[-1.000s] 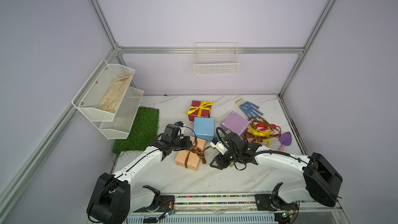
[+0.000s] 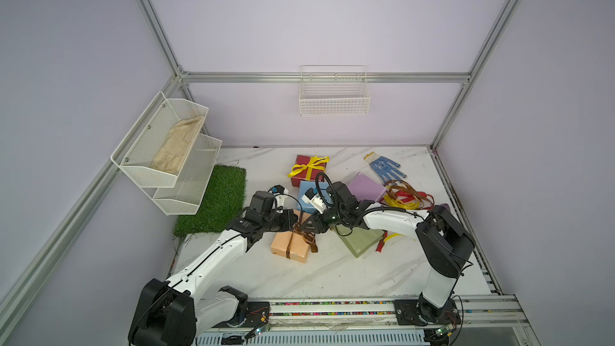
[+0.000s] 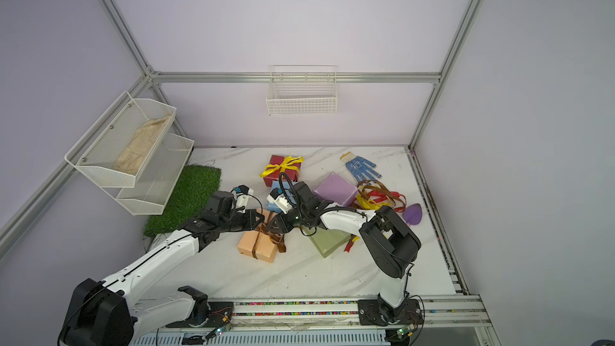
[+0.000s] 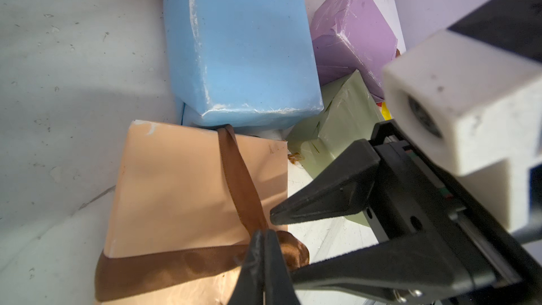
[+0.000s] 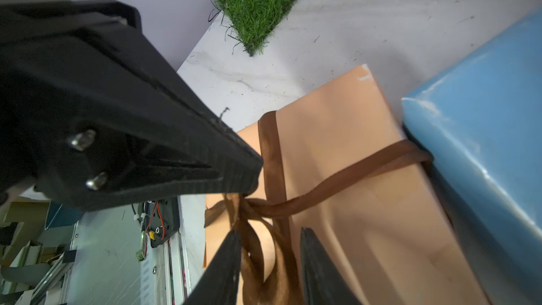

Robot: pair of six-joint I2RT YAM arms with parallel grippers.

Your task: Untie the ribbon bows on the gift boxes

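Observation:
A peach gift box (image 4: 175, 192) fills the lower left wrist view, with brown ribbon (image 4: 241, 183) crossing its top. In the right wrist view, a loop of that ribbon (image 5: 338, 182) reaches toward the blue box. My left gripper is shut at the bow; ribbon meets its fingertips, but I cannot tell whether any is pinched. From the other side, my right gripper stands partly open, ribbon tails lying between its fingers. Farther back sits a red box (image 2: 299, 171) with a yellow bow (image 2: 311, 166).
Against the peach box stands a blue box (image 4: 248, 45). Purple (image 2: 365, 185) and green (image 2: 360, 242) boxes lie to the right, beyond them loose ribbons (image 2: 410, 197) and a blue glove (image 2: 386, 168). The front of the table is clear.
My right gripper has swung left and back from beside the peach box to the bow, covering part of it. The left gripper has stayed nearly still.

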